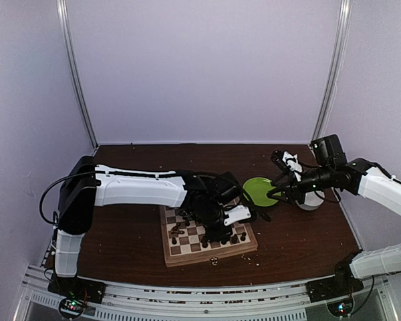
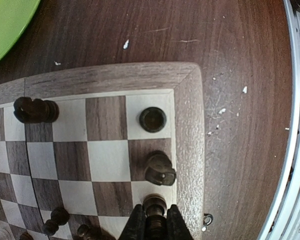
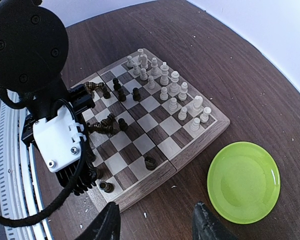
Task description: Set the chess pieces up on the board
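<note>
In the left wrist view my left gripper is shut on a dark chess piece (image 2: 155,204), over the edge row of the chessboard (image 2: 189,150). Beside it in that row stand a dark knight (image 2: 160,169) and, at the corner, a dark rook (image 2: 153,119). Another dark knight (image 2: 36,110) stands near the board's side edge. Whether the held piece touches its square cannot be told. In the right wrist view, white pieces (image 3: 164,75) stand in rows at the far end, and several dark ones (image 3: 101,128) stand or lie mid-board. My right gripper is open and empty, away from the board.
A green plate (image 3: 244,182) lies to the right of the board. Near my right gripper is a white bowl (image 1: 310,201). My left arm (image 1: 140,189) reaches across the board and hides part of it. Bare table (image 1: 301,247) shows at the front right.
</note>
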